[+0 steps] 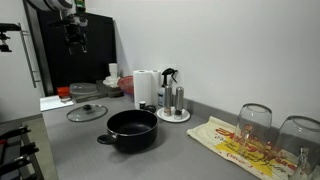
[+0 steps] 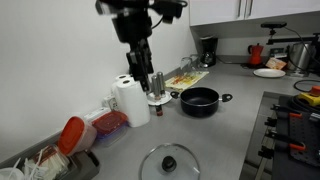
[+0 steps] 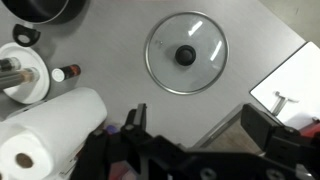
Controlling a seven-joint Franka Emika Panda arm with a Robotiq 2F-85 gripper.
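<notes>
My gripper stands open, with nothing between its fingers, high above the grey counter. A glass lid with a black knob lies flat on the counter, ahead of the fingertips in the wrist view; exterior view 2 also shows the lid in the foreground. The black two-handled pot sits uncovered on the counter, its inside looking empty. In exterior view 2 that pot is farther back than the lid, well apart from it.
Along the wall stand a paper towel roll and a white plate bearing mills, with a small bottle beside the plate. Upturned glass jars rest on a printed cloth. Containers, including a red one, crowd the corner. Counter around the pot is clear.
</notes>
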